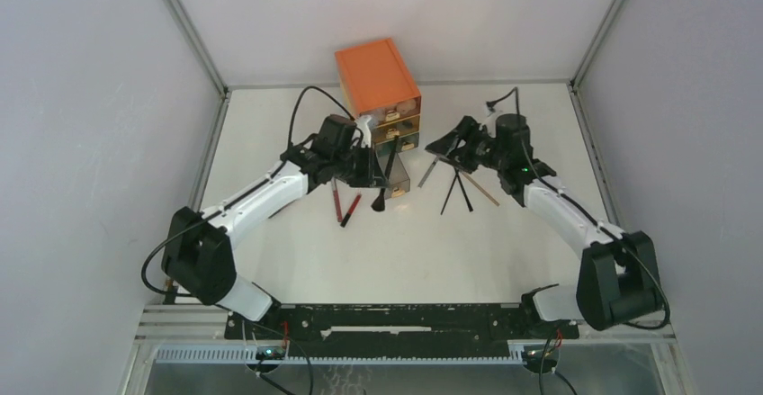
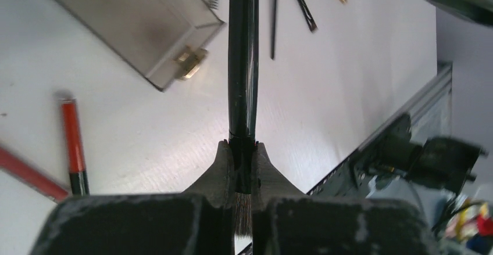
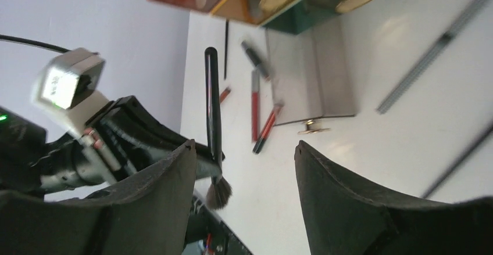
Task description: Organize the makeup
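Note:
My left gripper [image 1: 382, 179] is shut on a black makeup brush, held upright in the right wrist view with its bristles [image 3: 218, 192] downward. My right gripper [image 1: 435, 150] is open and empty, to the right of it. An orange drawer organizer [image 1: 376, 76] stands at the back, with a clear lower drawer [image 2: 134, 22] pulled out. Red-and-black pencils [image 2: 74, 144] lie left of that drawer; thin dark brushes [image 1: 464, 193], a silver tool [image 3: 407, 78] and a tan stick [image 1: 481, 186] lie to its right.
The front and both sides of the white table [image 1: 378, 269] are clear. Walls enclose the table at the back and sides.

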